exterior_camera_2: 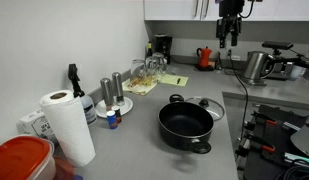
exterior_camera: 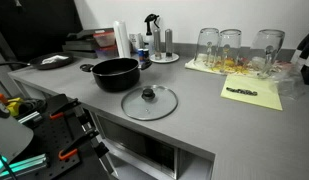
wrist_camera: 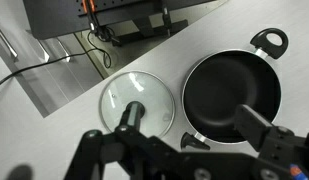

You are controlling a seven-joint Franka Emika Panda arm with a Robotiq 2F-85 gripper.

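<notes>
A round glass lid [exterior_camera: 164, 110] with a dark knob lies flat on the grey counter, apart from the black pot. The open, empty pot [exterior_camera: 116, 75] has two handles; the wrist view, looking down, shows the pot [wrist_camera: 229, 95] right of the lid [wrist_camera: 119, 92]. Exterior view 2 has the lid [exterior_camera_2: 213, 108] just behind the pot [exterior_camera_2: 184, 123]. My gripper is open above them, its fingers wide apart with nothing between. High over the counter, the gripper [exterior_camera_2: 228, 43] hangs clear of both things. Exterior view 1 does not show it clearly.
Upturned glasses [exterior_camera: 229, 47] stand along the wall near a yellow sheet [exterior_camera: 252, 91]. Tall grinders [exterior_camera_2: 117, 86] and a paper towel roll [exterior_camera_2: 68, 128] stand beyond the pot. In exterior view 1, the counter [exterior_camera: 219, 125] just right of the lid is bare. A built-in microwave lies below its front edge.
</notes>
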